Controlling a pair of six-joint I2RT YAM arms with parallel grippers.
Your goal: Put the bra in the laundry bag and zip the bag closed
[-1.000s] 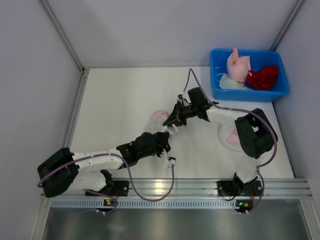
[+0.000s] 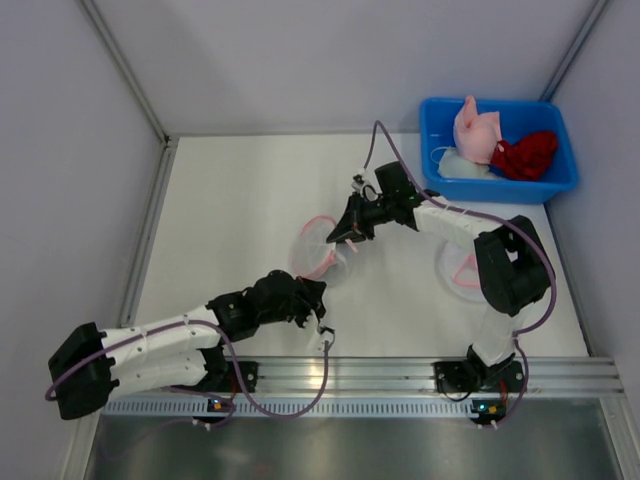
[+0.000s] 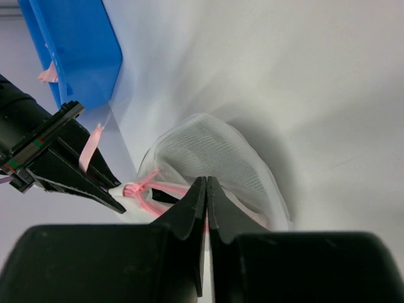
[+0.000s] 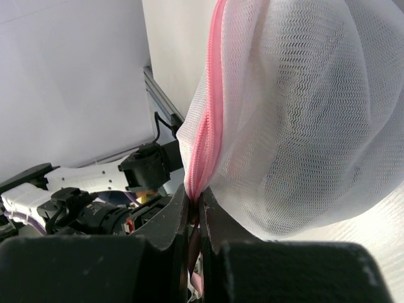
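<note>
The white mesh laundry bag [image 2: 315, 245] with pink zipper [image 4: 213, 101] lies mid-table. My right gripper [image 2: 335, 238] is shut on the zipper edge of the bag [image 4: 303, 120], whose mesh fills much of the right wrist view. My left gripper [image 2: 310, 285] is just below the bag in the top view; in the left wrist view its fingertips [image 3: 212, 186] sit close together over the bag [image 3: 208, 148], and whether anything is between them cannot be told. I cannot see a bra inside the bag.
A blue bin [image 2: 440, 180] with pink, white and red cloth stands at the back right. Another pink-trimmed white mesh item [image 2: 462, 280] lies at the right, partly behind my right arm. The table's left side is clear.
My left gripper and arm have moved down and to the left, away from my right gripper, uncovering more of the bag. The right gripper has shifted slightly.
</note>
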